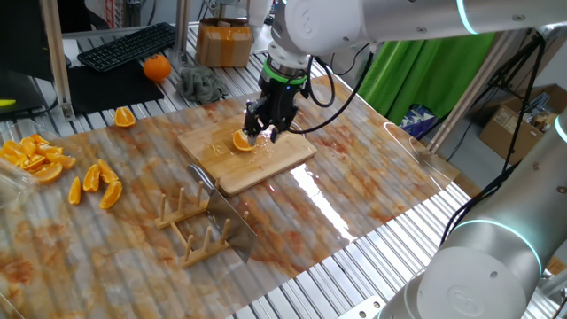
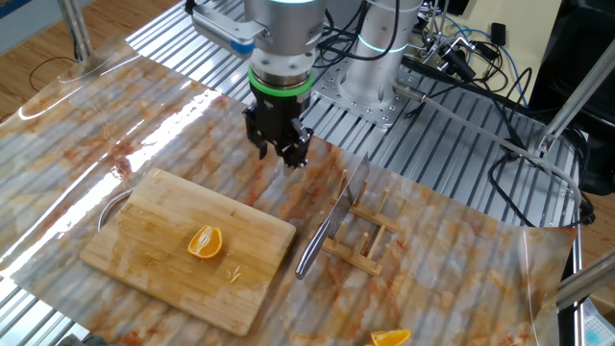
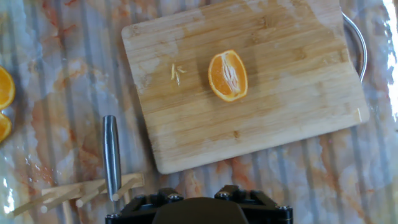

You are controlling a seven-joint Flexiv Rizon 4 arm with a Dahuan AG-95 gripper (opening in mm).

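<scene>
A cut orange piece (image 3: 227, 75) rests on the wooden cutting board (image 3: 292, 93), its pale core facing up. Above and to one side of the piece is my gripper (image 2: 277, 160), fingers spread and nothing between them. In the wrist view the gripper shows only as dark parts along the bottom edge, short of the board. A knife (image 2: 317, 246) with a metal handle is held in a wooden peg rack (image 2: 360, 252) beside the board. From exterior view 1, the gripper (image 1: 263, 138) appears over the board, close to the orange piece (image 1: 241, 140).
Several orange wedges (image 1: 111, 194) lie on the marbled table cover, with a pile of them (image 1: 34, 158) at the left. A whole orange (image 1: 157, 68), a grey cloth (image 1: 202, 86) and a cardboard box (image 1: 222, 44) stand farther back. The cover right of the board is clear.
</scene>
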